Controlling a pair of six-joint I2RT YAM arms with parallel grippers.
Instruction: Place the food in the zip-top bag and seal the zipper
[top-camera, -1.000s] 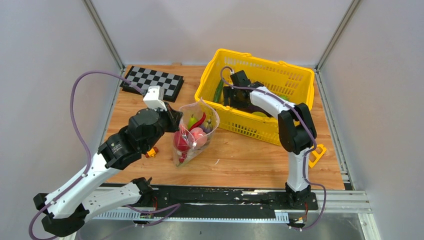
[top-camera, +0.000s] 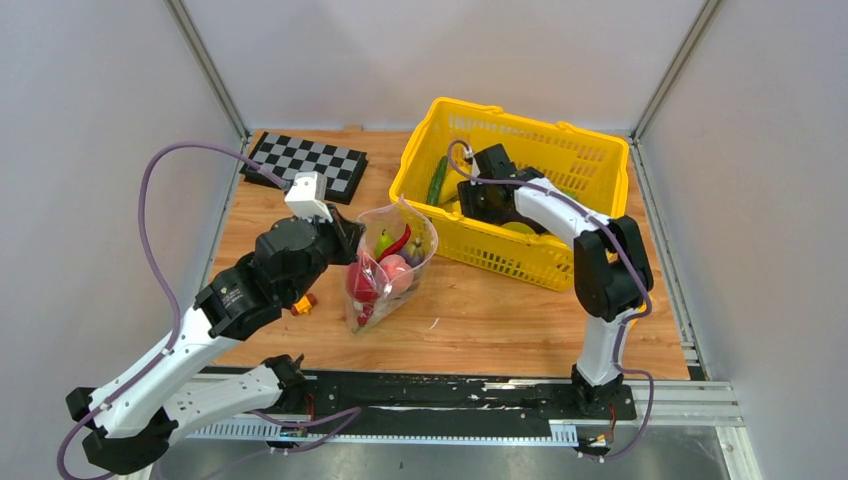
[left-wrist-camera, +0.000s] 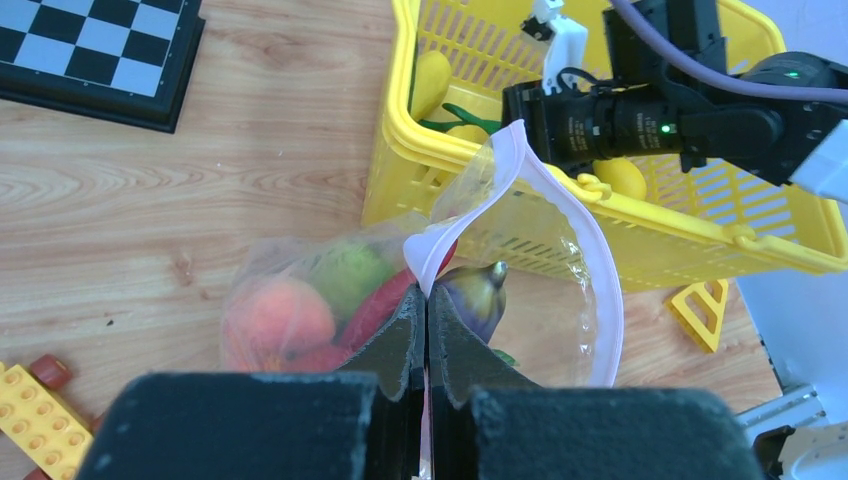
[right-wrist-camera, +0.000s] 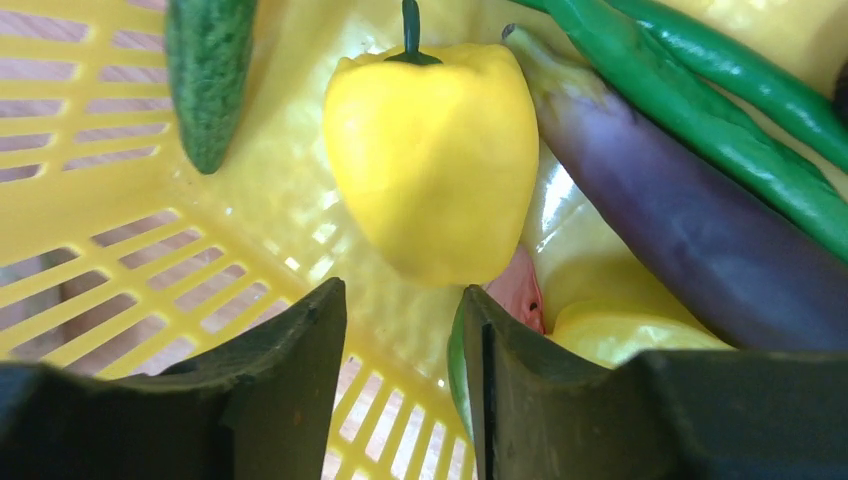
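Note:
The clear zip top bag (top-camera: 350, 318) stands on the table with its mouth spread; inside are a red pepper, a peach, an eggplant-like piece and other food. My left gripper is shut on the bag's pale zipper rim (left-wrist-camera: 600, 280). Inside the yellow basket (top-camera: 495, 243), my right gripper is part open, with no food gripped. Just ahead of its fingers (right-wrist-camera: 300, 360) in the right wrist view lies a yellow bell pepper (right-wrist-camera: 430, 160). A purple eggplant (right-wrist-camera: 690, 220), green chilies (right-wrist-camera: 690, 100) and a cucumber (right-wrist-camera: 212, 75) lie around it.
A checkered board (top-camera: 310, 160) lies at the back left. Toy bricks (top-camera: 302, 304) sit beside the left arm, and a yellow triangular piece (left-wrist-camera: 700, 315) rests by the basket. Bare table stretches in front of the basket.
In the top view, my right gripper has shifted slightly right inside the basket, its arm swinging right over the yellow triangular piece. The left arm and bag look unmoved.

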